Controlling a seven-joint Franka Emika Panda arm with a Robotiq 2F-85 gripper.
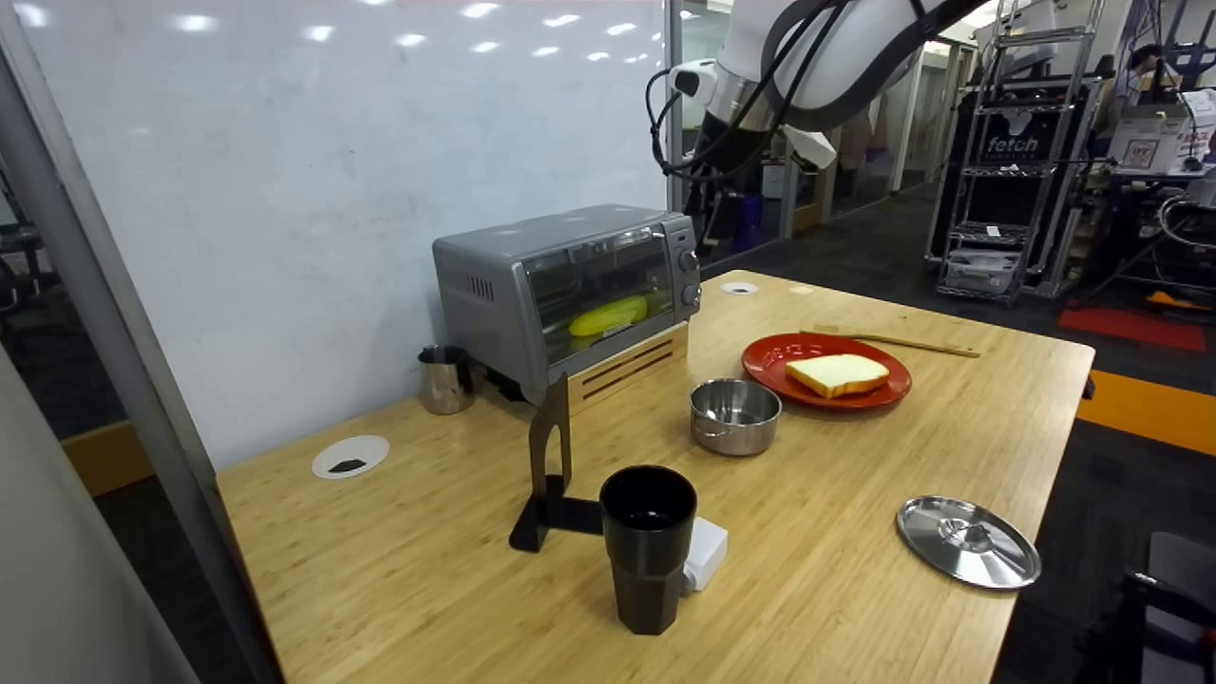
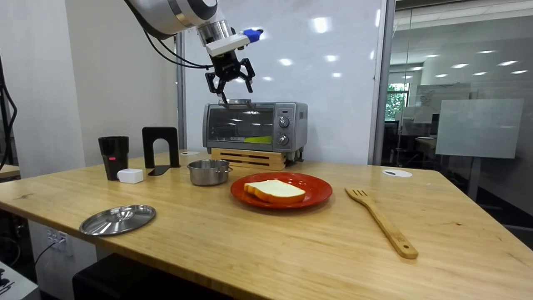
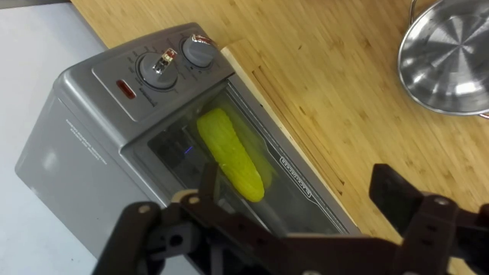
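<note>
My gripper hangs open above the front of the grey toaster oven, with nothing between its fingers. In the wrist view its two fingers stand wide apart, over the oven's glass door and the table beside it. The oven door is closed, and a yellow-green, elongated item shows through the glass. Two knobs sit on the oven's control panel. The oven rests on a wooden slatted stand.
In front of the oven are a steel pot and a red plate with a bread slice. A wooden fork, pot lid, black cup, white block and black bookend lie around. The table's left front is clear in exterior view 1.
</note>
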